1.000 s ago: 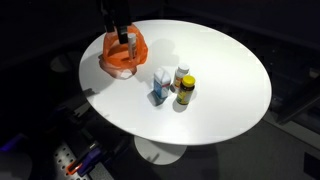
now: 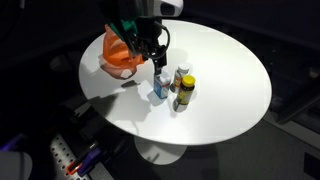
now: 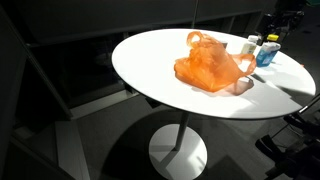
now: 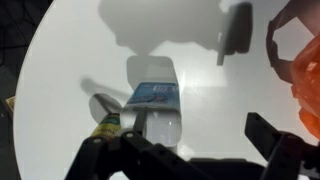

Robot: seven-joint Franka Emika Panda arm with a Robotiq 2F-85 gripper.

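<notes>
My gripper (image 2: 147, 72) hangs over the round white table, open with nothing between its fingers. In the wrist view a blue and white carton (image 4: 155, 97) lies beyond the gripper's left finger, its near end partly covered by it. Beside it, a yellow-labelled bottle (image 4: 106, 126) is partly hidden by the gripper. In exterior view 1 the carton (image 2: 161, 85) stands just right of and below the fingers. A white bottle (image 2: 180, 75) and a brown bottle with a yellow cap (image 2: 186, 90) stand close to its right.
A crumpled orange bag (image 2: 118, 58) lies at the table's left, partly behind the arm; exterior view 2 shows the bag (image 3: 213, 67) whole. The right and far parts of the white table (image 2: 235, 85) are clear.
My gripper has moved right from beside the orange bag to near the carton and come lower. The carton and bottles stand where they were.
</notes>
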